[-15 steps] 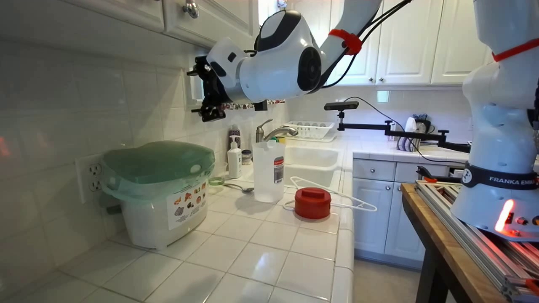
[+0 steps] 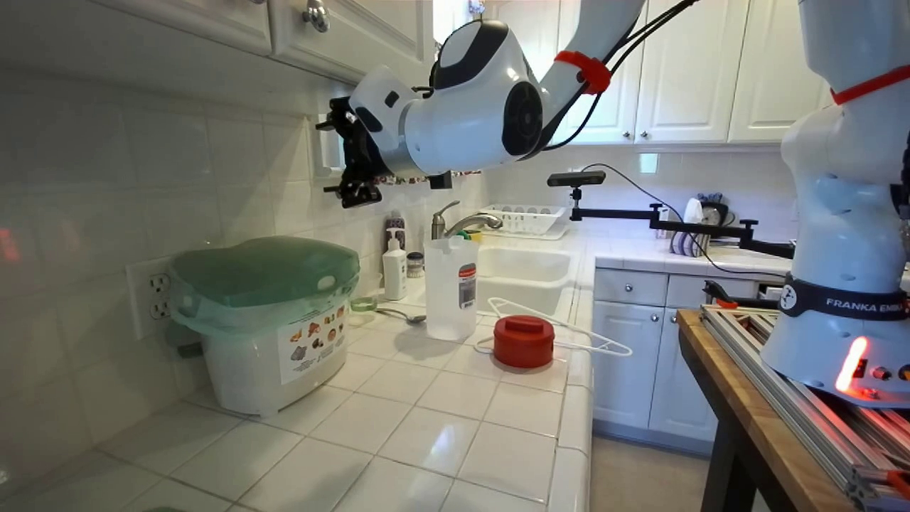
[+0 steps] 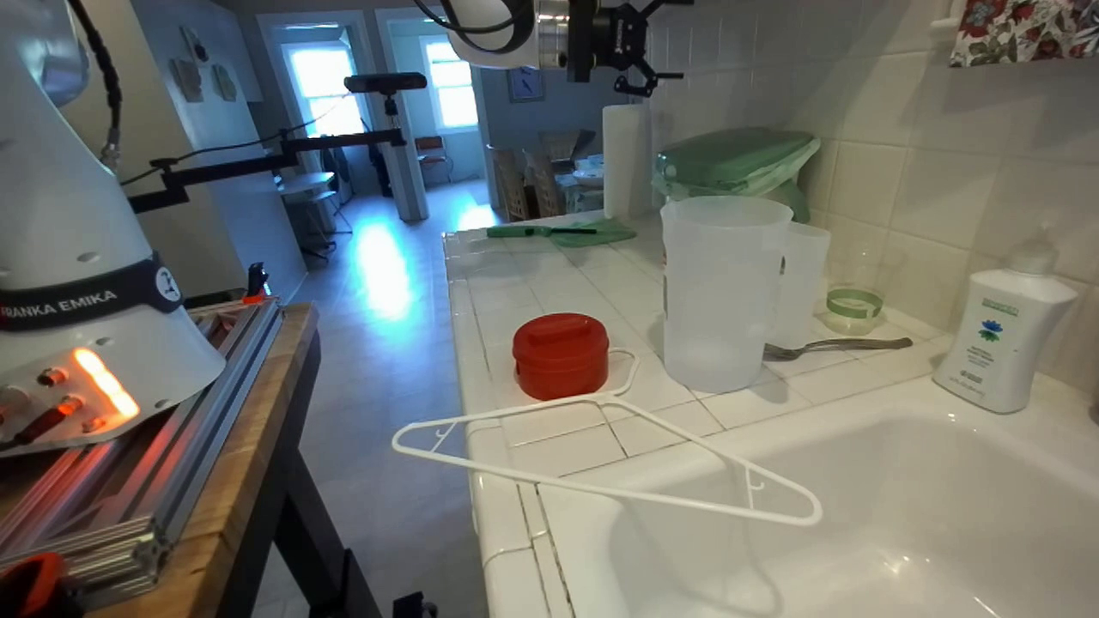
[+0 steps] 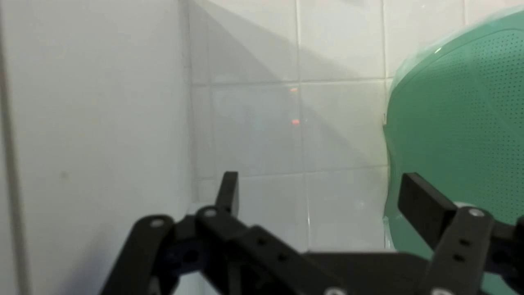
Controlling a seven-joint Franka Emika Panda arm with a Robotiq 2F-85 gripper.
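My black gripper (image 2: pixel 328 158) hangs well above the counter, near the tiled back wall and close under the upper cabinets, pointing toward the wall. Its fingers stand wide apart in the wrist view, with only wall tiles visible between the fingers. Below it in exterior view 1 sits a white bin with a green lid (image 2: pixel 269 269), a clear bag around its rim. That green lid (image 4: pixel 457 123) fills the right side of the wrist view, behind the right finger. Nothing is held.
On the counter (image 2: pixel 418 427) stand a red round container (image 2: pixel 522 343), a translucent jug (image 2: pixel 450 294) and a soap bottle (image 2: pixel 394 272). A white hanger (image 3: pixel 618 489) reaches over the sink (image 3: pixel 979 494). A cabinet (image 2: pixel 358 38) is close above the gripper. The front counter is clear.
The arm and gripper look still. In exterior view 1 the counter and cabinets have shifted very slightly to the left, but the robot's base and table have not; the objects keep their places on the counter.
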